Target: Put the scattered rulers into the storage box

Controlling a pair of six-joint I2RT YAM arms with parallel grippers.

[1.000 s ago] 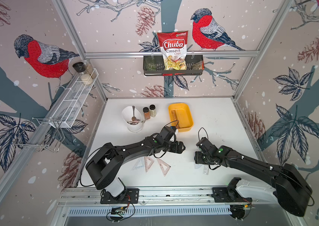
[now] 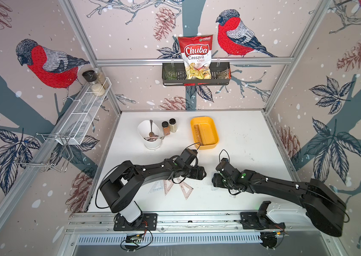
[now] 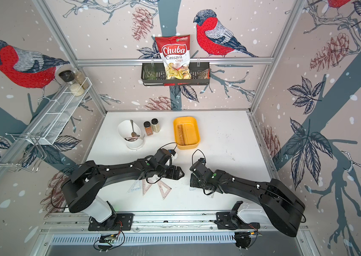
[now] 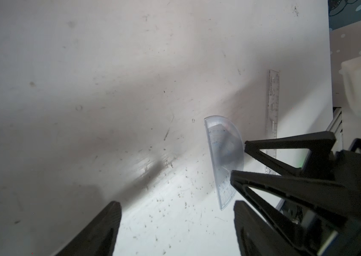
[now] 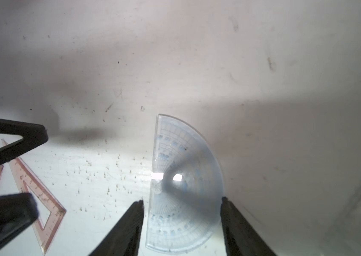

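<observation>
A clear protractor lies on the table between the spread fingers of my right gripper; its curved edge meets the right fingertip. The left wrist view shows this protractor beside the right fingers, with a clear ruler behind. My left gripper is open and empty above bare table. Two pinkish set squares and a bluish clear one lie in front of the left arm. The yellow storage box at the back holds a brownish ruler.
A white bucket with utensils and two spice jars stand at the back left. Both grippers are close together at the table's middle. The table right of the box is clear.
My right gripper has moved left, toward the left one, and the protractor has shifted left with it. The left gripper has moved slightly left and nearer the front.
</observation>
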